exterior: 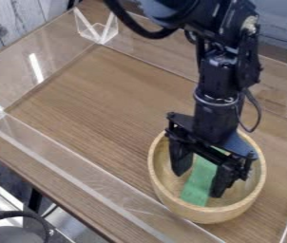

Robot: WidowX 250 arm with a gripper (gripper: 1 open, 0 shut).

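Note:
A tan round bowl (174,196) sits at the lower right of the wooden table. Inside it lies a green object (197,185), partly covered by the black gripper. My gripper (207,159) is lowered into the top of the bowl over the green object, its fingers spread open to either side. Whether the fingertips touch the green object or the bowl's wall is hard to tell.
The wooden table (83,114) is mostly clear to the left and behind. Clear plastic strips run along its edges. A small clear plastic object (95,27) stands at the back left. Black cables show at the lower left.

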